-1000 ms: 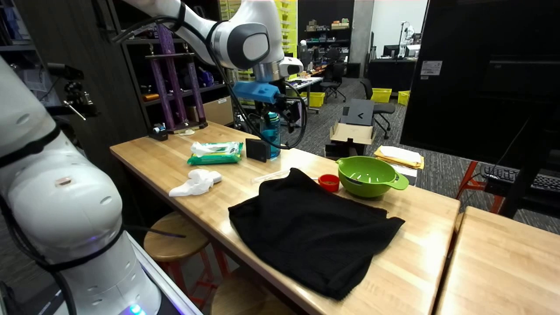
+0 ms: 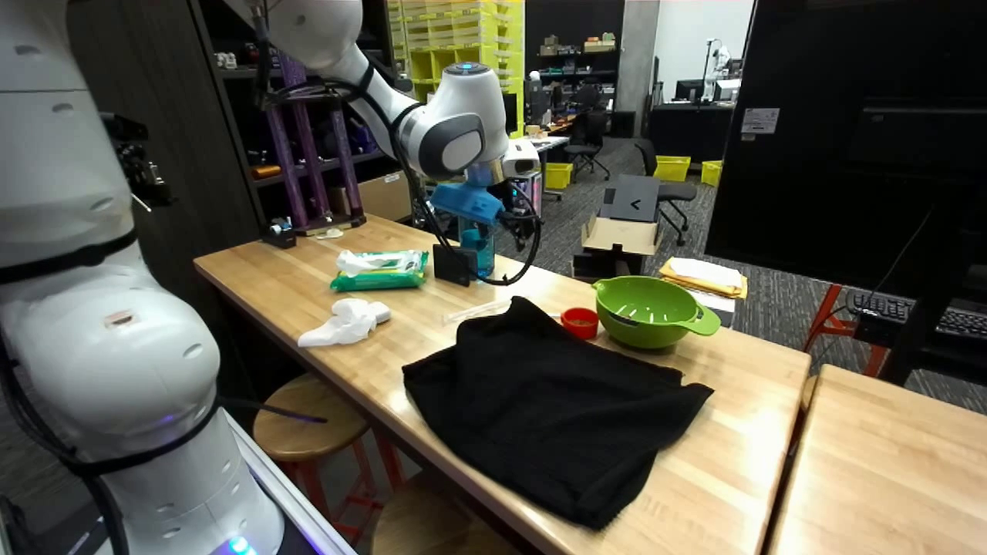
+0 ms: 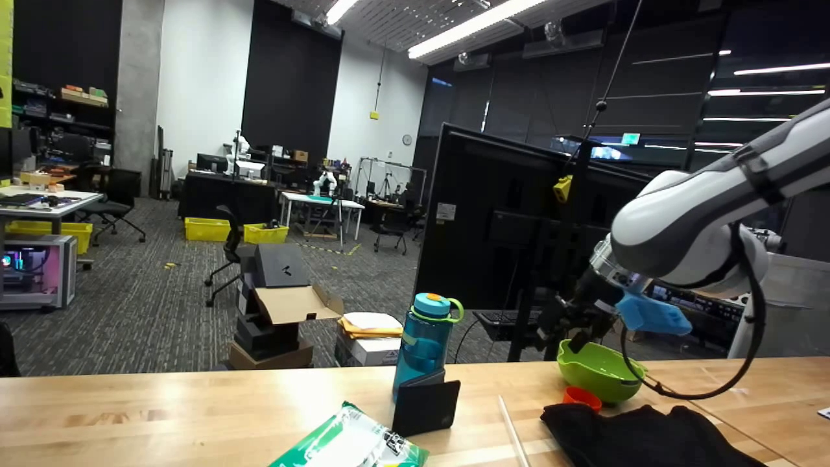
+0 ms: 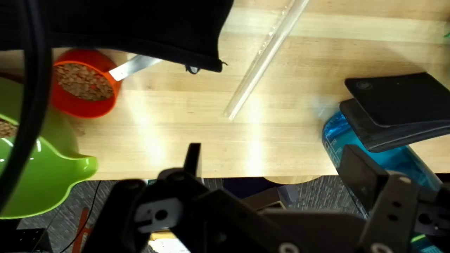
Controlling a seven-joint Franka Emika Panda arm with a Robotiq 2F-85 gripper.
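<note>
My gripper is open, its two fingers [image 4: 192,158] spread wide in the wrist view with nothing held between them. Tabletop edge and floor show through the gap. The teal bottle [image 4: 335,133] appears by the right-hand finger, partly covered by that finger and a black wallet [image 4: 400,101]. Exterior view 1 has the arm's blue part [image 2: 467,200] overlapping the bottle's upper end. At the wrist view's left are a red cup [image 4: 84,110] with small brown grains and a metal handle, and a green bowl [image 4: 42,181] also containing grains.
A black cloth [image 2: 555,407] covers much of the table's near right part. A clear tube [image 4: 265,59] lies on bare wood. Green wipes [image 2: 379,276] and a crumpled white tissue [image 2: 342,324] rest farther left. A dark cable [image 2: 532,250] loops from the arm.
The arm's blue part and gripper are lower and slightly farther right in exterior view 1, over the bottle's top. The table objects look unmoved.
</note>
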